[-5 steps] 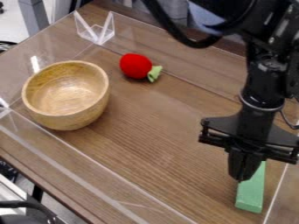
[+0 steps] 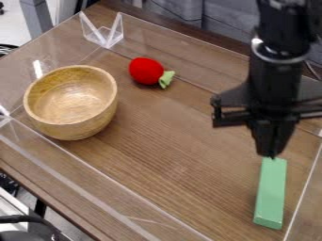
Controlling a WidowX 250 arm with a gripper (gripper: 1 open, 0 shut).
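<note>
My gripper (image 2: 265, 125) is a dark grey shape at the right of the camera view, raised over the table above a green rectangular bar (image 2: 269, 196) that lies flat near the front right. Nothing shows held beneath it; it appears shut, though its fingertips are hard to make out. A red rounded object (image 2: 145, 70) with a small green part lies at the upper middle. A wooden bowl (image 2: 71, 122) sits at the left.
A clear wire or plastic holder (image 2: 101, 30) stands at the upper left. The middle and lower left of the wooden table (image 2: 145, 179) are bare.
My gripper has risen away from the green bar, toward the top of the view, leaving the bar fully visible. The bar, bowl and red object look unmoved.
</note>
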